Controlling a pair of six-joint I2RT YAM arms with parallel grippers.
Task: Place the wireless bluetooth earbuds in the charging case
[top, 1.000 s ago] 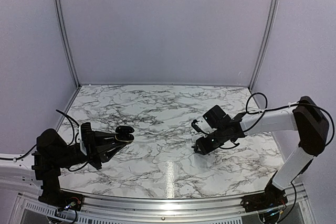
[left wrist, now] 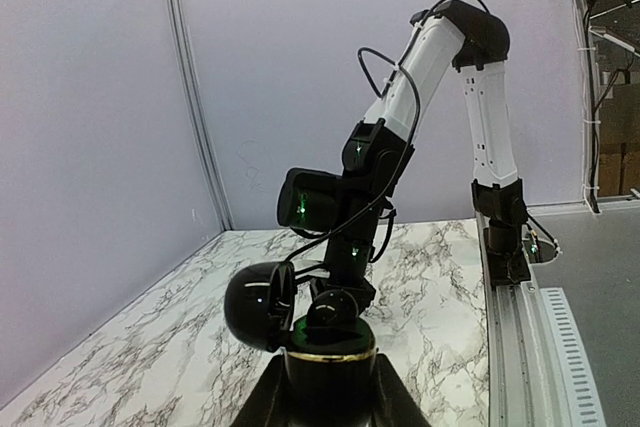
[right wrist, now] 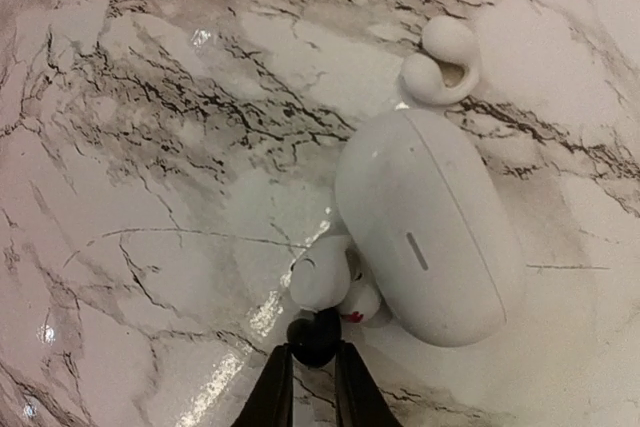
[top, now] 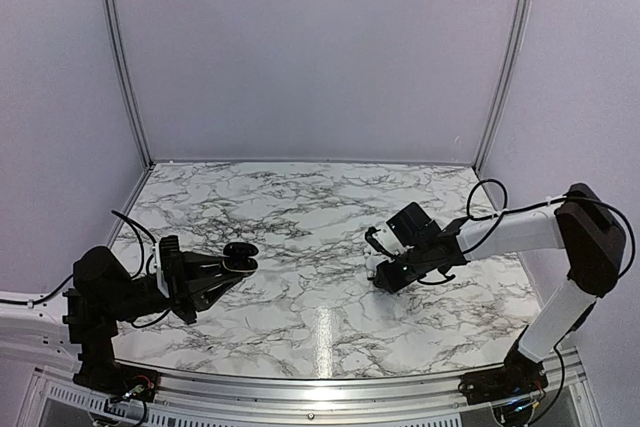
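Note:
In the right wrist view a white charging case lies on the marble surface, one white earbud at its lower left and another white C-shaped earbud above it. My right gripper is shut on a small black earbud, held against those white earbuds. My left gripper, at the table's left front, is shut on a black object with a rounded lobe, likely a case or earbud; it fills the lower middle of the left wrist view.
The marble table is clear at the back and centre. Walls enclose the back and sides, and a metal rail runs along the front edge.
The right arm has shifted very slightly over the table; the left arm is almost unchanged, with the black object still in its gripper.

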